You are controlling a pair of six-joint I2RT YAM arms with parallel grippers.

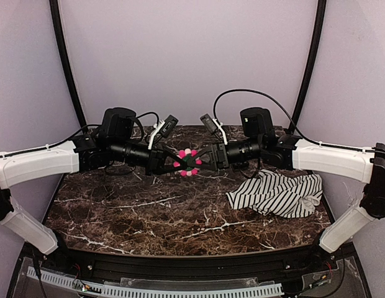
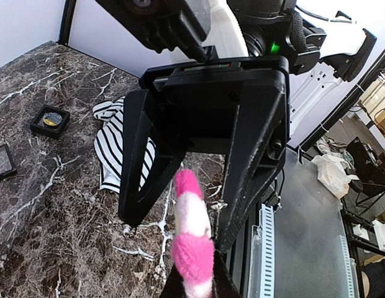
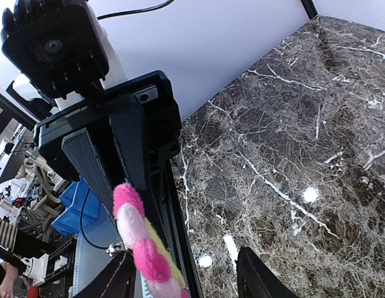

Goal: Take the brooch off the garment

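The brooch [image 1: 187, 153], a pink and white fuzzy flower, is held up between my two grippers at the middle. My left gripper [image 1: 179, 162] is shut on it; in the left wrist view the flower [image 2: 192, 254] is seen edge-on, with my right gripper's fingers around it. My right gripper [image 1: 203, 160] reaches in from the other side, part open; in the right wrist view the brooch [image 3: 152, 257] has a small metal piece at its left. The striped black-and-white garment [image 1: 273, 192] lies crumpled on the right of the table, apart from the brooch.
The dark marble table [image 1: 130, 217] is clear in front and to the left. A small black box [image 2: 49, 122] and a dark flat object [image 2: 2, 164] lie on it in the left wrist view.
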